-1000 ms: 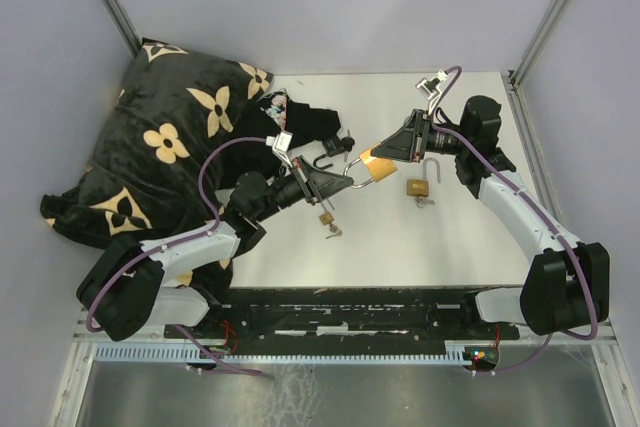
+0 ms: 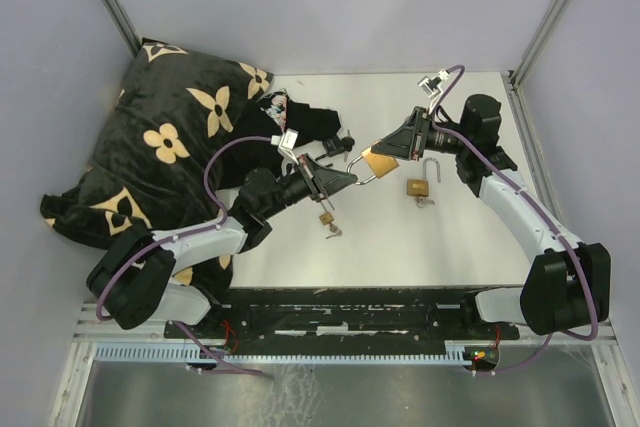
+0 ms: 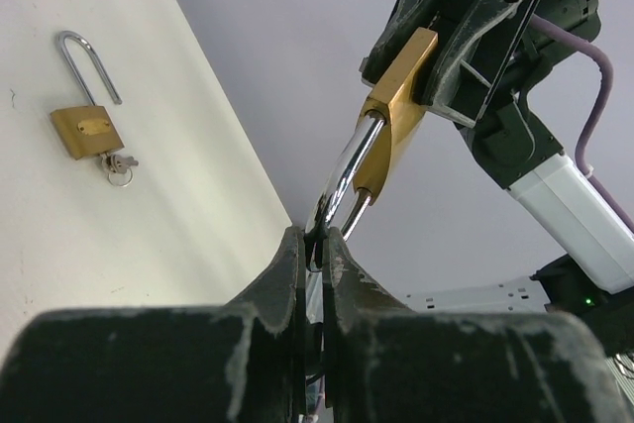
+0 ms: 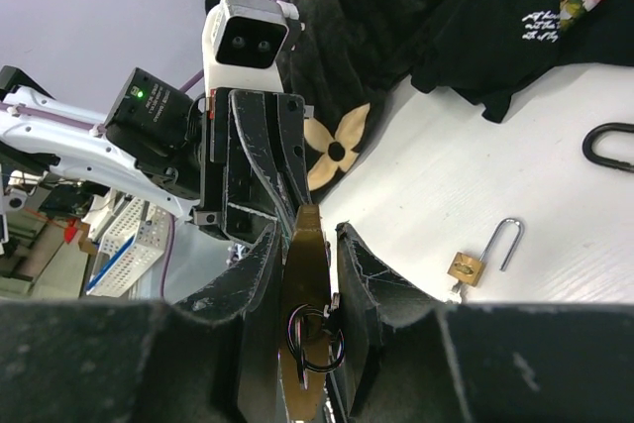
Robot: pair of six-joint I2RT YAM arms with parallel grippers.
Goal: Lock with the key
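Observation:
In the top view, my left gripper [image 2: 352,178] is shut on the steel shackle [image 2: 368,178] of a brass padlock [image 2: 379,163], held in the air. Both shackle legs run up to the brass body [image 3: 400,111] in the left wrist view; whether it is latched I cannot tell. My right gripper is partly open, its fingers either side of the padlock body [image 4: 304,284], a narrow gap showing on the right. Below the fingertips hangs a key ring [image 4: 315,339] at the near end of the body. The key itself is mostly hidden.
Another brass padlock [image 2: 417,188] with raised shackle and keys lies at right on the white table [image 2: 440,247]. A smaller brass padlock [image 2: 326,218] rests left of centre, and a black padlock [image 2: 337,146] farther back. A floral cushion [image 2: 165,147] fills the left side.
Over the last second the left arm has shifted slightly right, and the padlock has turned a little with it. The right arm looks almost still.

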